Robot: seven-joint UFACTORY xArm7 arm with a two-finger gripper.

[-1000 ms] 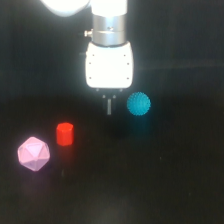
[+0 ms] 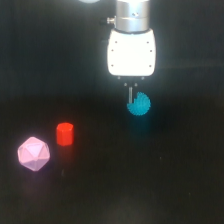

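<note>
A round blue ball (image 2: 142,105) with a textured surface rests on the dark tabletop, right of the middle of the view. My gripper (image 2: 131,94) comes down from the top, its white body above the ball and slightly to its left. A thin grey finger reaches down over the ball's upper left edge; whether it touches the ball cannot be made out. The other finger is not clear, so how the fingers stand does not show. To the lower left are a red cylinder-like block (image 2: 65,134) and a pink many-faced solid (image 2: 34,153).
The dark tabletop (image 2: 150,180) is bare across the front and right. The red block and the pink solid sit close together on the left, well apart from the ball.
My gripper has moved right and somewhat up in the view, from left of the blue ball to its upper left edge. The ball, red block and pink solid look unmoved.
</note>
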